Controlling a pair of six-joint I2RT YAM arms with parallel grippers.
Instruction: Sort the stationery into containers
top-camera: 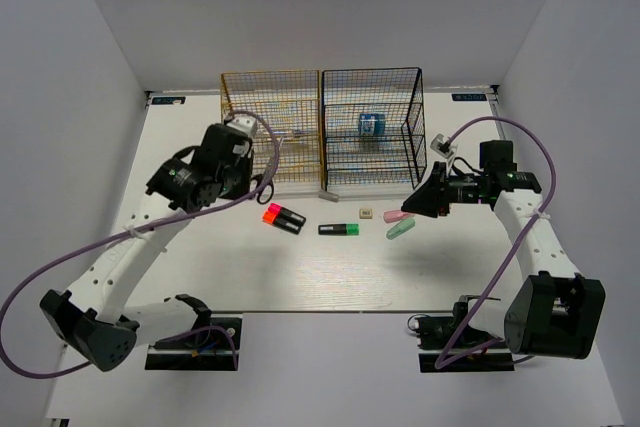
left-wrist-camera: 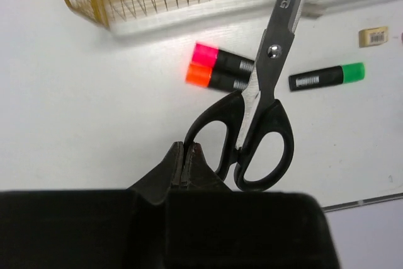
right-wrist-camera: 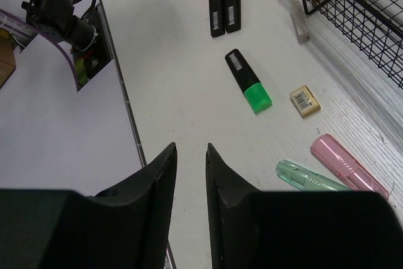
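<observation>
Black-handled scissors [left-wrist-camera: 275,51] hang in the air in the left wrist view, blades pointing away. My left gripper is shut on the rim of one handle loop. Below them on the table lie a pink highlighter [left-wrist-camera: 220,60], an orange highlighter [left-wrist-camera: 217,79] and a green-capped highlighter [left-wrist-camera: 327,76]. In the right wrist view, my right gripper is open and empty over bare table. Beyond it are a small eraser [right-wrist-camera: 305,101], a pink translucent case [right-wrist-camera: 346,162] and a green one [right-wrist-camera: 308,176].
A yellow wire basket [top-camera: 271,179] and a black wire basket [top-camera: 372,179] stand side by side at the back. A blue can-like item [top-camera: 371,125] sits in the black one. One grey bar [top-camera: 328,196] lies before them. The front table is clear.
</observation>
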